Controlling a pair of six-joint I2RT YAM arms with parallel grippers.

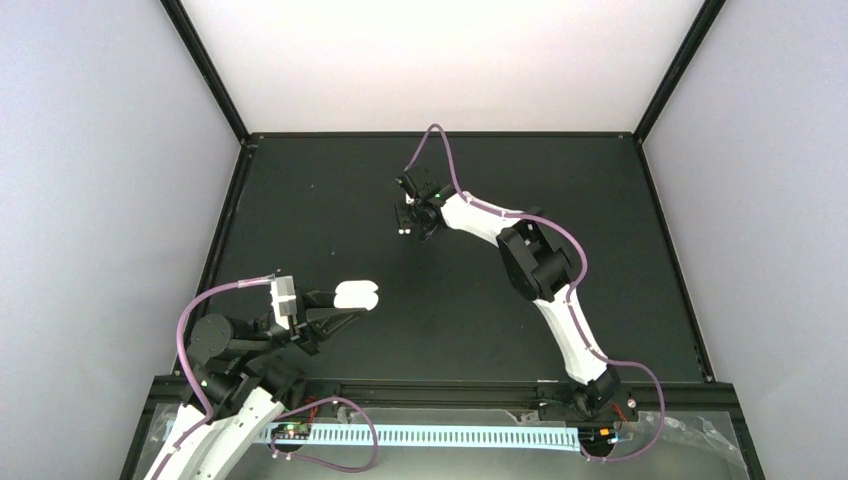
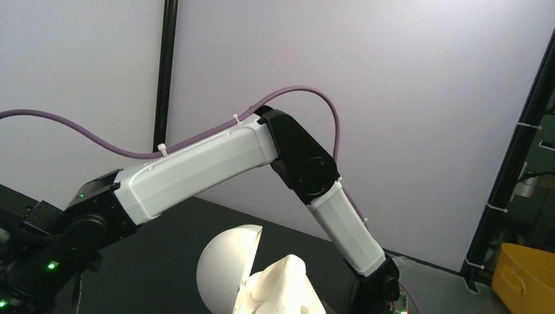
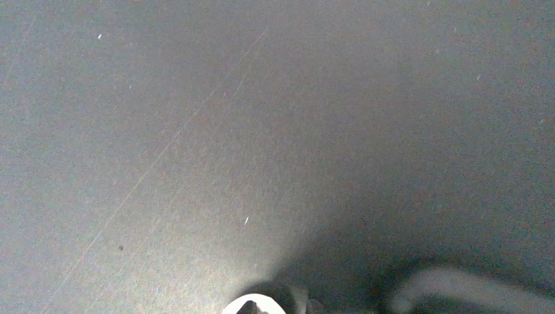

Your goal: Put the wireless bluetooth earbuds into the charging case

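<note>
At the lower left of the top view, my left gripper is shut on the white charging case, held above the table. Its rounded lid stands open beside the pale inner part in the left wrist view. Toward the back of the table my right gripper points down, close to two small white earbuds lying side by side. The right wrist view has one white earbud cut off at its bottom edge, with a blurred dark object on the table to the right.
The black table is bare between the two arms. Pale walls enclose its back and sides. A yellow bin stands outside at the right of the left wrist view. Purple cables loop along the arms.
</note>
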